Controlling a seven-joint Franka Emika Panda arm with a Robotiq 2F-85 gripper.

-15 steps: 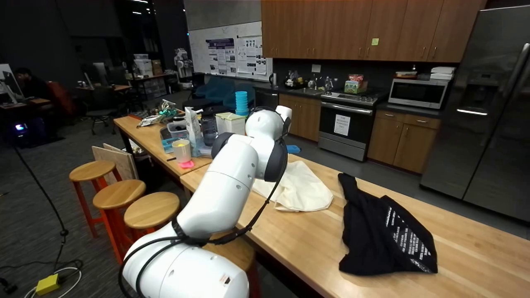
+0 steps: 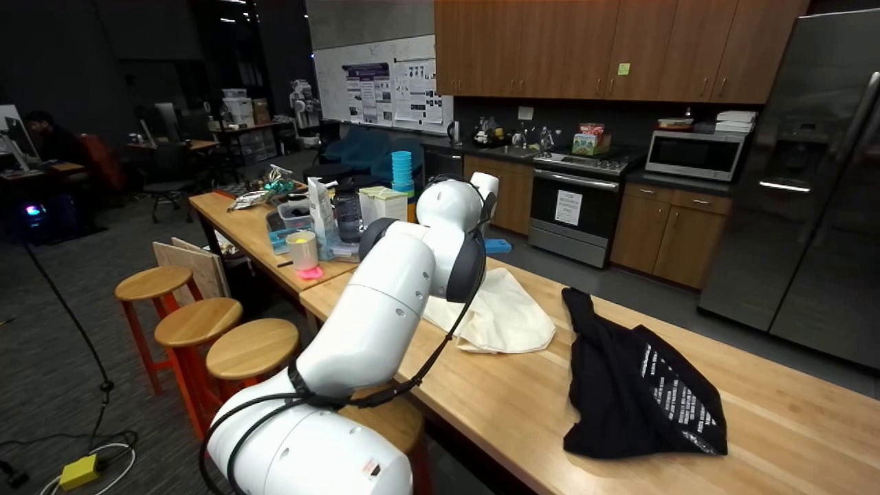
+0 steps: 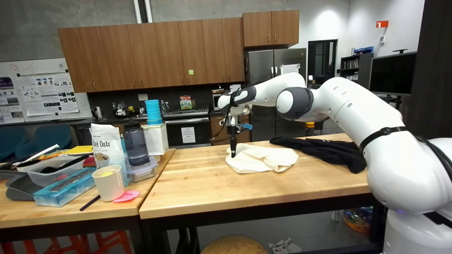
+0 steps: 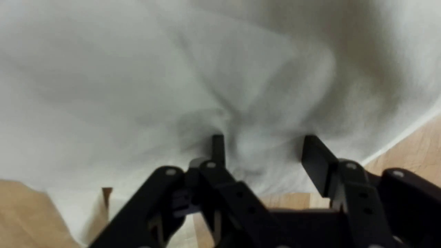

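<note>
A cream cloth (image 3: 267, 158), loosely crumpled, lies on the wooden table (image 3: 190, 182). In exterior view 2 my gripper (image 3: 233, 153) points down at the cloth's left part. The wrist view shows the gripper part open, with a clear gap between its two dark fingers; the pale cloth (image 4: 124, 103) fills the background behind and between them. Whether the fingertips touch the fabric I cannot tell. In exterior view 1 the arm hides the gripper and part of the cloth (image 2: 507, 317).
A black garment with white print (image 2: 639, 383) lies on the same table, to the right of the cloth. On the adjoining table stand a mug (image 3: 108, 182), an oats bag (image 3: 107, 146) and a dark jar (image 3: 136, 144). The table's front left is bare.
The arm has shifted slightly to the right in exterior view 1. The cloth's visible edge has moved a little to the right and down; the black garment has stayed put.
</note>
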